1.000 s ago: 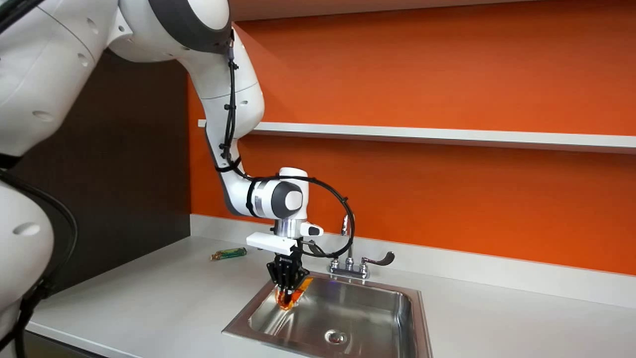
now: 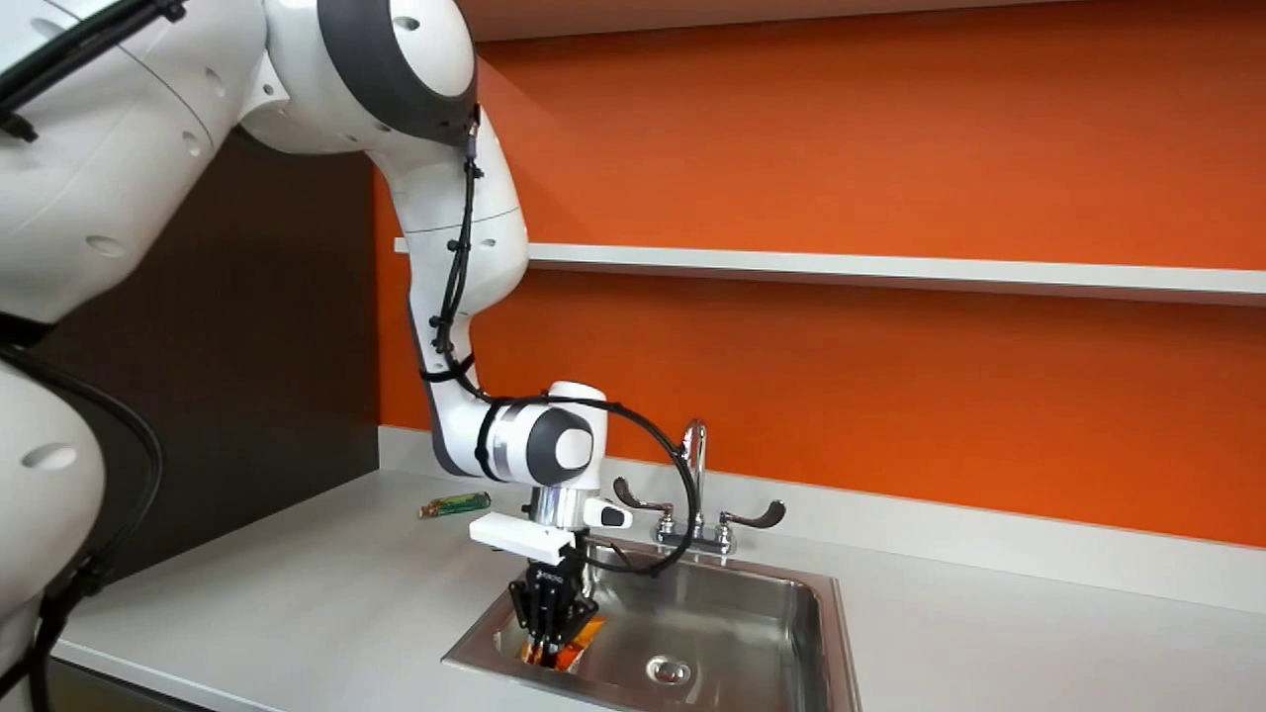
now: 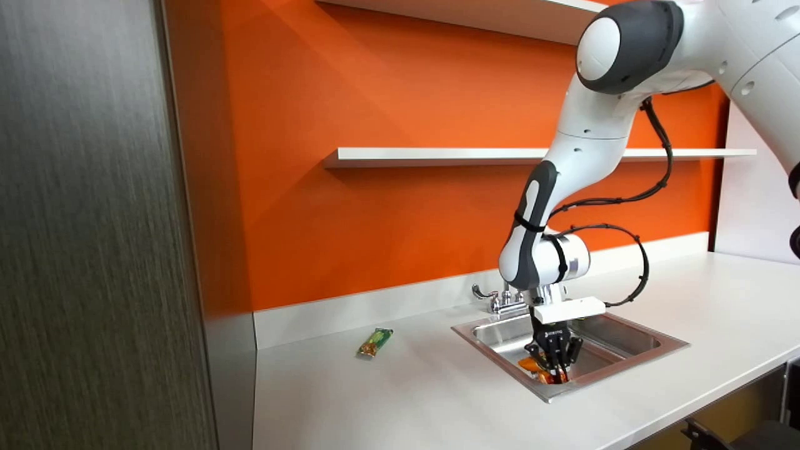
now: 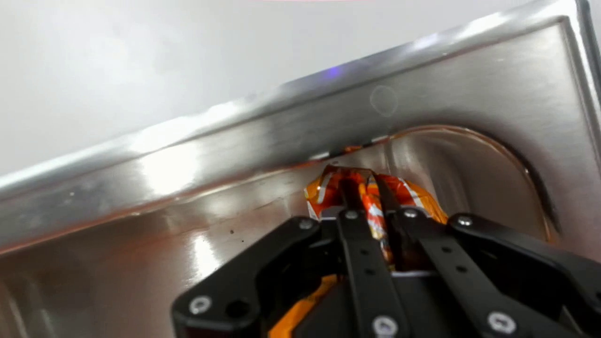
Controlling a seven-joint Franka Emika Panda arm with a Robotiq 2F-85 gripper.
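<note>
My gripper is shut on an orange crinkly packet (image 4: 419, 197), whose folds bunch up between and around the fingers. In the first exterior view the packet (image 2: 584, 637) shows low inside the left part of the steel sink (image 2: 760, 605). From the other side, the packet (image 3: 529, 364) appears around my gripper (image 3: 558, 375), within the basin. Whether the packet touches the sink's floor I cannot tell.
A green packet (image 2: 454, 505) lies on the counter (image 2: 285, 581) left of the sink. Behind the basin stands the faucet (image 2: 696, 475) with its two handles. A white shelf (image 2: 890, 267) runs along the orange wall. Counter space on both sides is largely clear.
My gripper has come down and slightly left, carrying the orange packet deeper into the left part of the sink. The green packet has stayed where it was.
</note>
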